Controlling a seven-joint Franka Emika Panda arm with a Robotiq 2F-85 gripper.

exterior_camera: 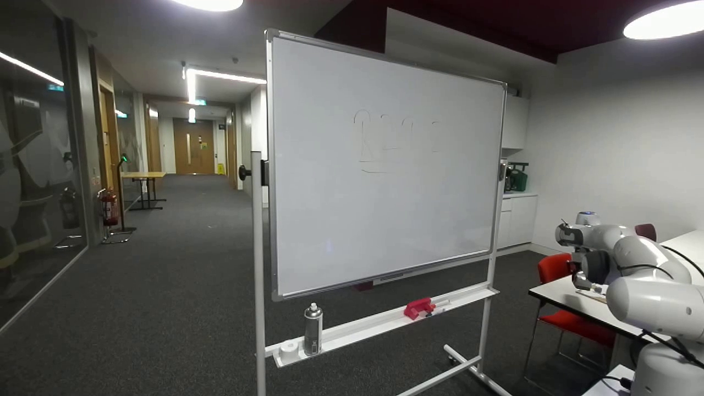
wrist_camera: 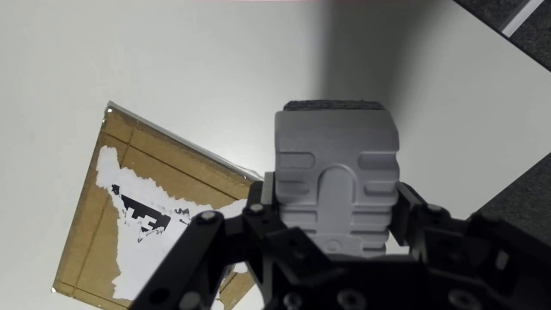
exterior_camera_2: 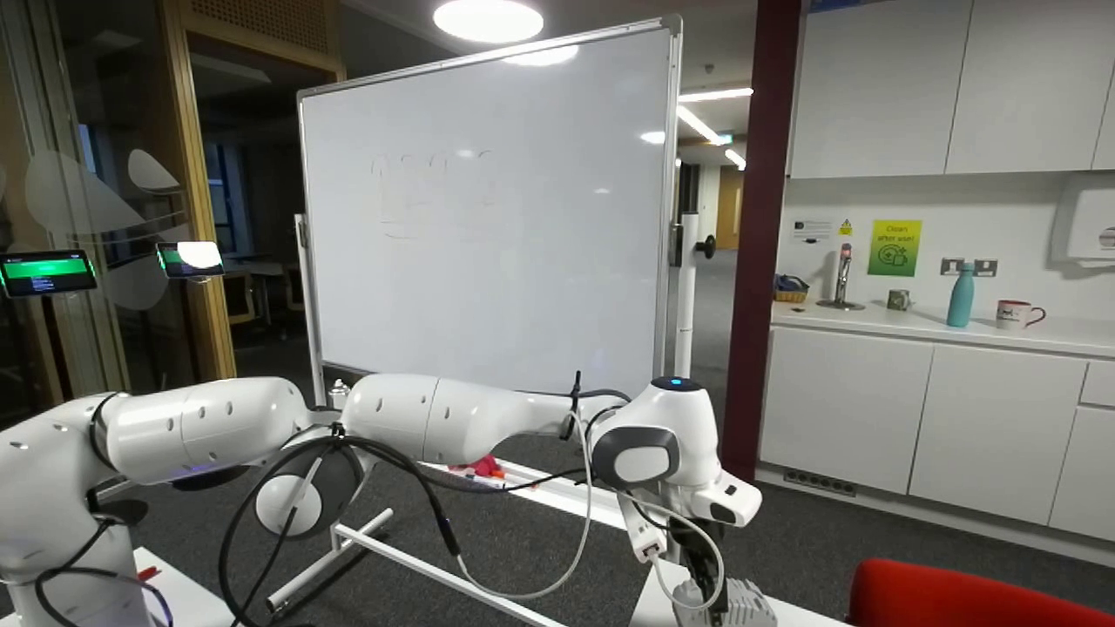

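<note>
In the wrist view, a grey ridged block with a dark fibrous layer at its far end, which looks like a whiteboard eraser (wrist_camera: 336, 155), sits between the fingers of my gripper. The gripper is shut on it, one finger at each side. Exterior view 2 shows the grey eraser (exterior_camera_2: 744, 606) low at the bottom edge, under the wrist. The whiteboard (exterior_camera: 389, 218) stands apart from the arm, with faint dark strokes across its upper part. From exterior view 1, the gripper (exterior_camera: 581, 277) is small and low over the table.
Below the gripper lies a white table (wrist_camera: 206, 62) bearing a brown cardboard piece (wrist_camera: 170, 160) with torn white paper. A red chair (exterior_camera: 554, 267) stands close by. The whiteboard's lower tray (exterior_camera: 369, 325) carries a spray can (exterior_camera: 313, 330), a white roll and a red item.
</note>
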